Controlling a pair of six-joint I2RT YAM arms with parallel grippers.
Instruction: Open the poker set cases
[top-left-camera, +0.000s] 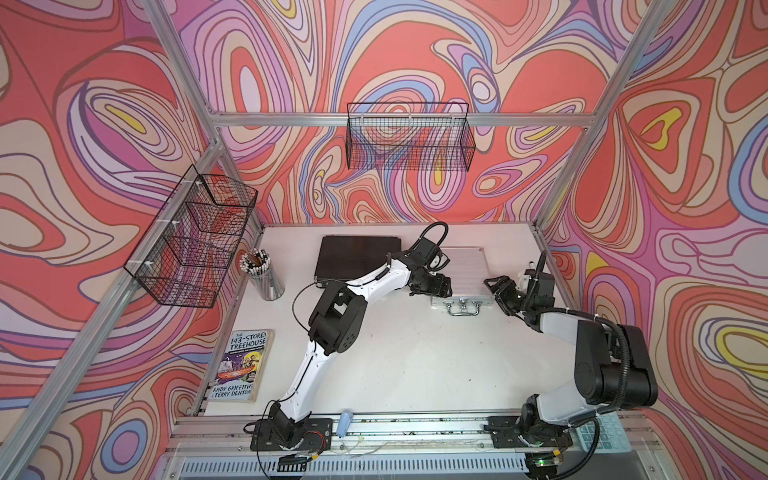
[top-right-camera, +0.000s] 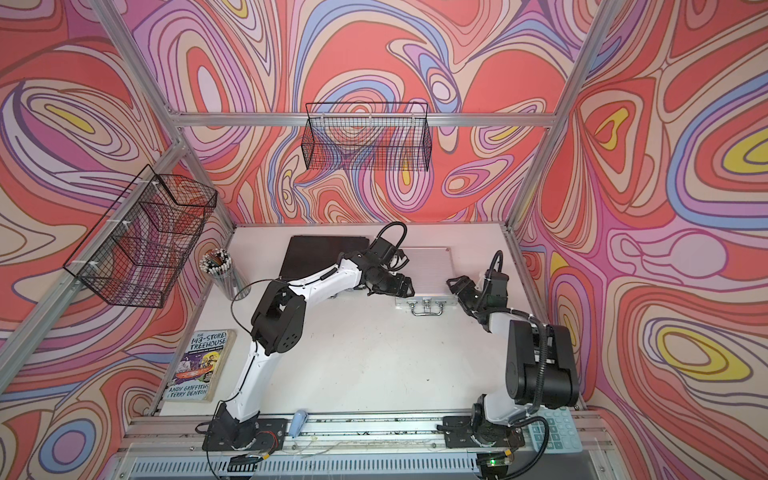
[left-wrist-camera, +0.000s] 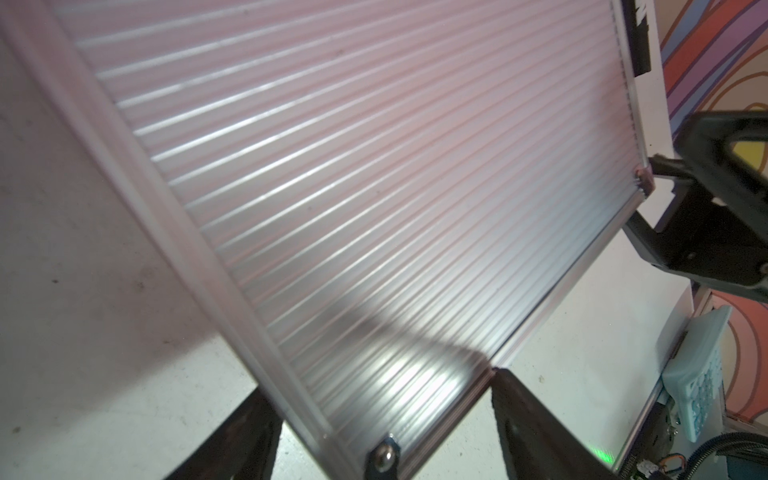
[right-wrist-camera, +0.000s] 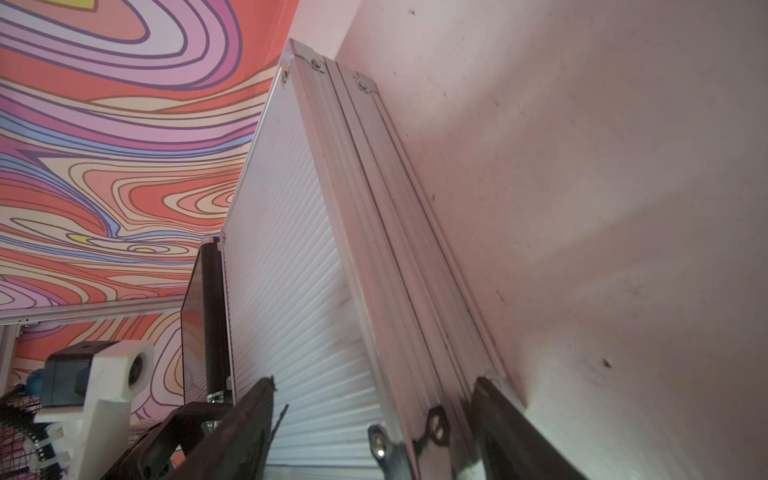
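Shut and lying flat, the silver ribbed case (top-left-camera: 468, 268) has its handle (top-left-camera: 464, 309) facing the front of the table. At its front left corner is my left gripper (top-left-camera: 432, 288); in the left wrist view its fingers (left-wrist-camera: 240, 444) stand apart around that corner of the case. My right gripper (top-left-camera: 501, 292) is open at the front right corner, its fingertips either side of the lid's corner (right-wrist-camera: 400, 448) in the right wrist view. To the left lies a black case (top-left-camera: 356, 256), also shut, partly behind my left arm.
A cup of pens (top-left-camera: 264, 276) stands at the back left, with a book (top-left-camera: 241, 365) at the left edge. Wire baskets (top-left-camera: 410, 144) hang above the table. The front middle of the table (top-left-camera: 416, 360) is clear.
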